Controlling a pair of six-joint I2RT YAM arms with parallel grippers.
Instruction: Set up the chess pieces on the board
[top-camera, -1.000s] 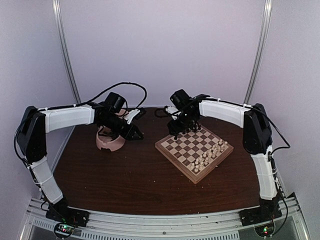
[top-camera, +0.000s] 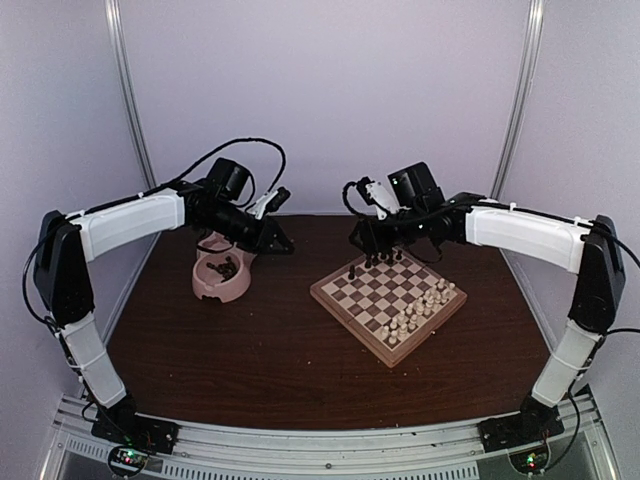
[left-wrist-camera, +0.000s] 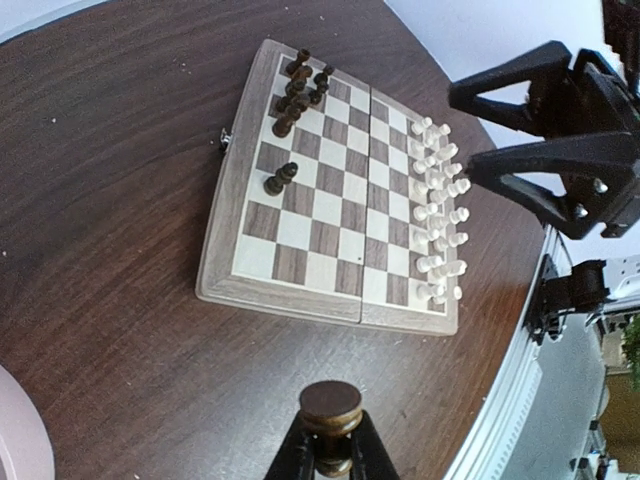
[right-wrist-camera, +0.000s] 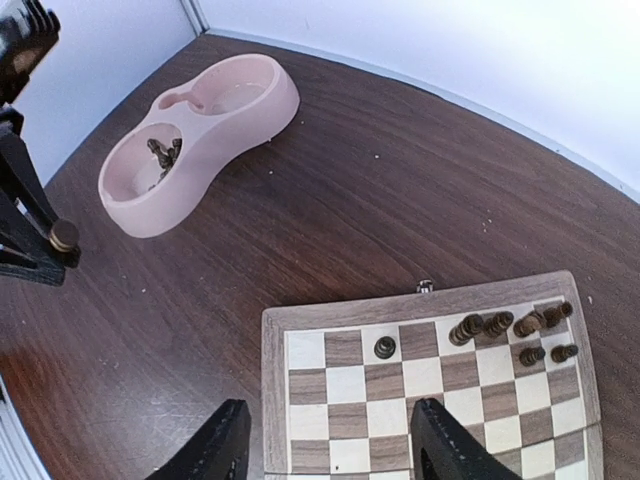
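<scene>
The wooden chessboard (top-camera: 345, 318) lies right of the table's middle. White pieces (left-wrist-camera: 432, 215) fill two rows along one side. On the opposite side stand several dark pieces (right-wrist-camera: 500, 323), with one dark piece (right-wrist-camera: 385, 347) apart from them, a square away. My left gripper is shut on a dark round-topped piece (left-wrist-camera: 331, 405), held above the table between the bowl and the board. Raised above the board's dark side, my right gripper is open, nothing between its fingers.
A pink two-part bowl (top-camera: 222, 290) stands at the left, with several dark pieces (top-camera: 228, 268) in its near compartment. Bare tabletop (top-camera: 270, 360) lies in front of the bowl and left of the board.
My right arm has lifted and drawn back to the right, uncovering the dark pieces. The left gripper has risen slightly and shifted a little to the right.
</scene>
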